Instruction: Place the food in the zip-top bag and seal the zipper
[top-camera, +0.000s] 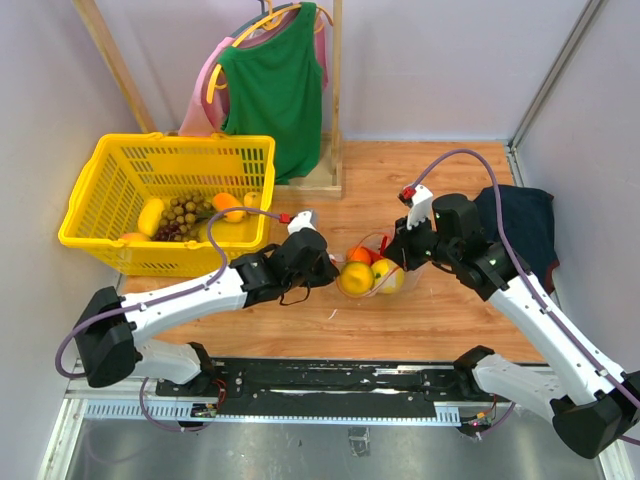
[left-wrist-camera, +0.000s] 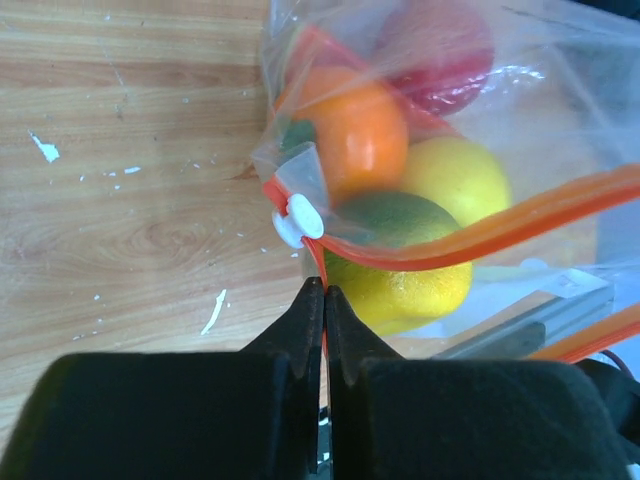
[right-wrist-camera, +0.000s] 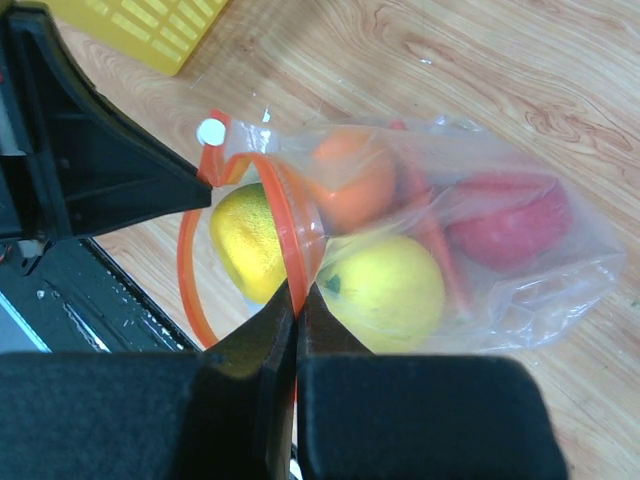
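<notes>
A clear zip bag (right-wrist-camera: 520, 305) with an orange zip edge lies on its side, mouth open toward the left. Inside are an orange fruit (left-wrist-camera: 355, 130), a red one (right-wrist-camera: 510, 220), a yellow one (right-wrist-camera: 385, 290) and, by the mouth, a yellow-green one (right-wrist-camera: 250, 240). My left gripper is shut on the orange edge just below the white slider (left-wrist-camera: 298, 220). At another stretch of the rim, my right gripper is shut with the orange strip between its fingertips. The two sides of the zip stand apart.
A yellow basket (top-camera: 105, 245) with grapes (top-camera: 183, 215) and other fruit stands at the back left. Behind is a clothes rack with a green top (top-camera: 275, 95). Dark cloth (top-camera: 520, 225) lies at the right. The table's front middle is clear.
</notes>
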